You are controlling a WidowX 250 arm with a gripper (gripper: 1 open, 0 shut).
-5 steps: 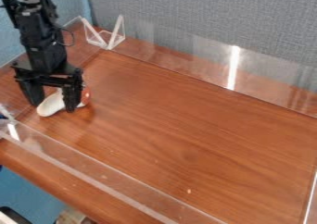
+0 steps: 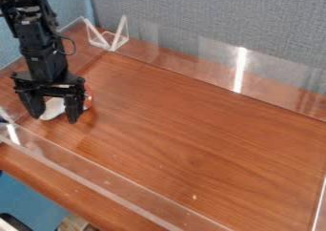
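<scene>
My black gripper (image 2: pixel 53 107) hangs low at the left end of the wooden table, its fingers open. Just beneath and behind it lies a small white object (image 2: pixel 51 114) with a reddish part to its right; the gripper hides much of it, so what it is and whether the fingers touch it cannot be made out.
The wooden tabletop (image 2: pixel 204 149) is clear across the middle and right. Transparent walls edge it. A white wire-like frame (image 2: pixel 109 39) stands at the back left corner. A grey padded wall (image 2: pixel 230 20) rises behind.
My gripper has shifted very slightly, remaining low over the white object, which stays in about the same place.
</scene>
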